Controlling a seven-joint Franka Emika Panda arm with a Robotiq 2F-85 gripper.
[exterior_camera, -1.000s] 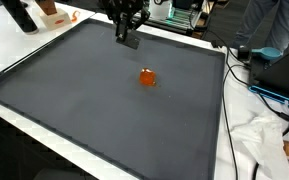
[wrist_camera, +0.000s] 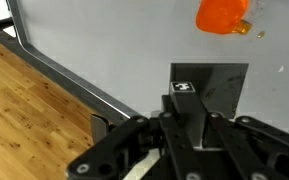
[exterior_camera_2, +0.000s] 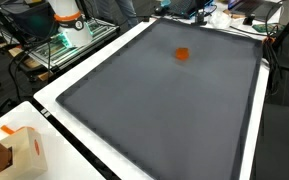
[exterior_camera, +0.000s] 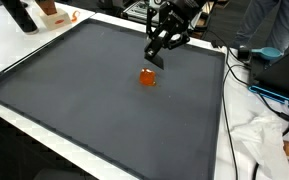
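Observation:
My gripper is shut on a thin black square piece (wrist_camera: 224, 82), which sticks out past the fingertips in the wrist view. In exterior view 1 the black piece (exterior_camera: 154, 59) hangs under the gripper (exterior_camera: 161, 44) near the far side of the grey board (exterior_camera: 94, 95). Just in front of it, apart from it, a small orange object (exterior_camera: 147, 77) rests on the board. The wrist view shows this orange object (wrist_camera: 220, 12) only in part, cut by the top edge. What it is cannot be made out.
Most of the grey board (exterior_camera_2: 164, 115) is bare, with a dark rim around it. A crumpled white cloth (exterior_camera: 259, 140) lies off its right side. Cables (exterior_camera: 274, 95) run along the right, and a wooden floor (wrist_camera: 29, 125) shows beyond the board.
In exterior view 1 the gripper and the black piece have moved right and somewhat nearer, coming close behind the orange object. The orange object has stayed where it was.

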